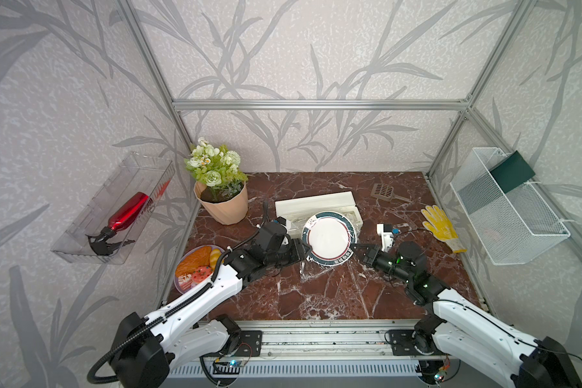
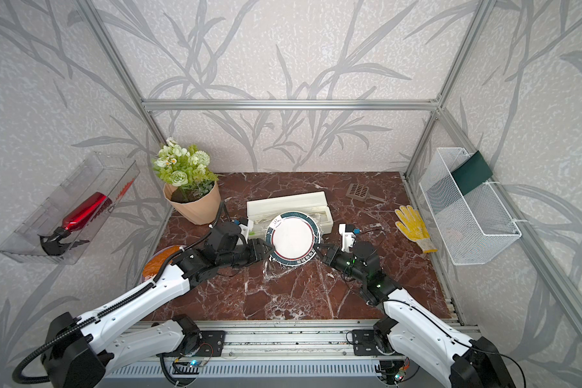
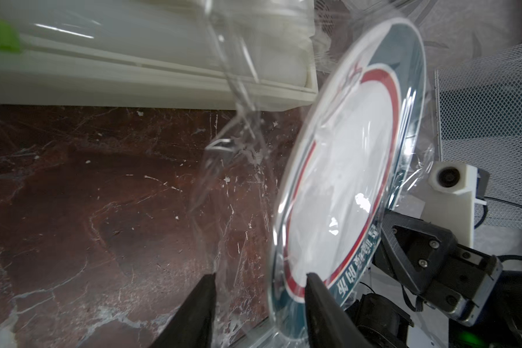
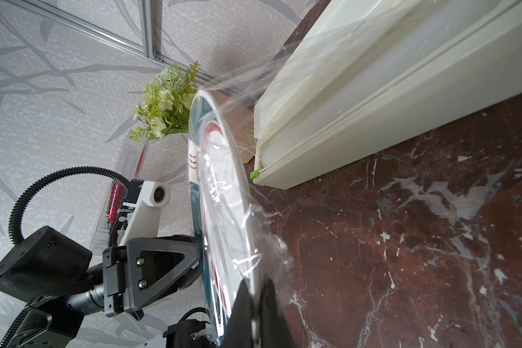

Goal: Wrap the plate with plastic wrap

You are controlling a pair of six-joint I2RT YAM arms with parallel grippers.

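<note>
The plate (image 1: 329, 238) is raised and tilted between my grippers, with clear plastic film over it and hanging past its rim, seen in both wrist views. My left gripper is open, its fingertips either side of the plate's lower left edge and loose film. My right gripper is shut at the plate's opposite rim, with the rim and film at its fingertips. Behind the plate lies the long cream wrap box (image 2: 284, 203), lid raised, with film draping near it.
A flower pot (image 1: 221, 207) stands back left, a plate of food (image 1: 194, 278) front left. A slotted spatula (image 1: 382, 192) and yellow glove (image 1: 439, 226) lie right. A wire basket (image 1: 511, 232) hangs on the right wall, a clear bin (image 1: 77, 236) on the left. The front middle of the table is clear.
</note>
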